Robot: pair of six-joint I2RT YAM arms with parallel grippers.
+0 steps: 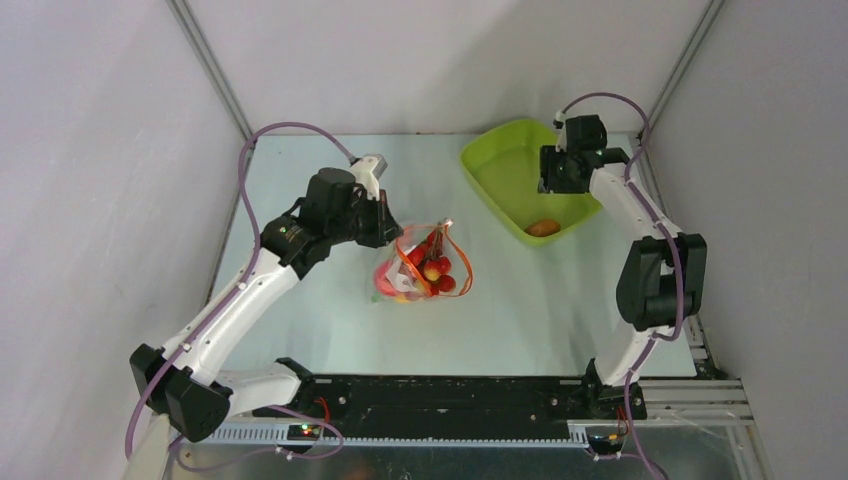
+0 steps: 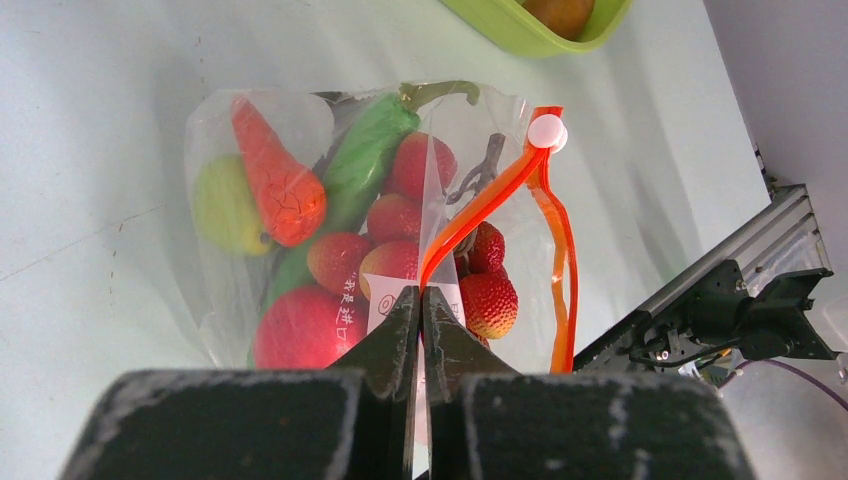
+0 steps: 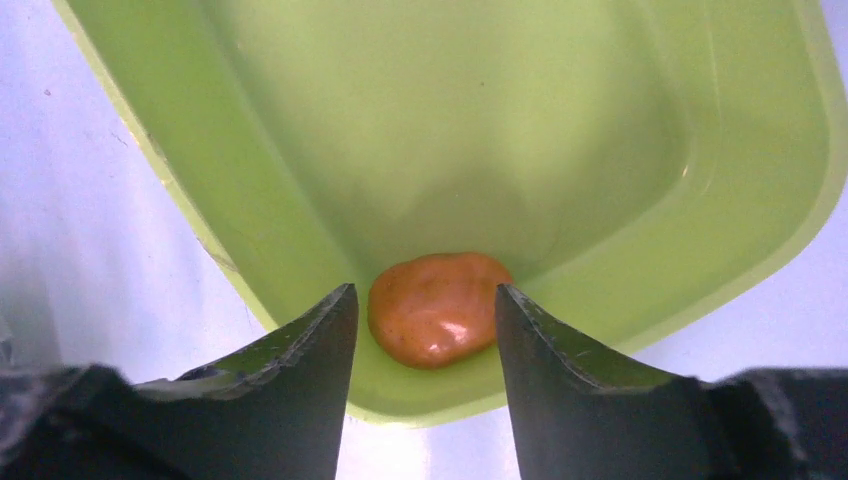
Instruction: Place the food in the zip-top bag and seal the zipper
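The clear zip bag lies in the table's middle, holding strawberries, a green pepper, a carrot, yellow and red produce. Its orange zipper runs in an open loop. My left gripper is shut at the bag's mouth, on the zipper edge. My right gripper is over the green bin, fingers parted with nothing held; a brown potato lies in the bin's near end, below it.
White walls enclose the table at the back and sides. The near middle of the table and the area left of the bag are clear.
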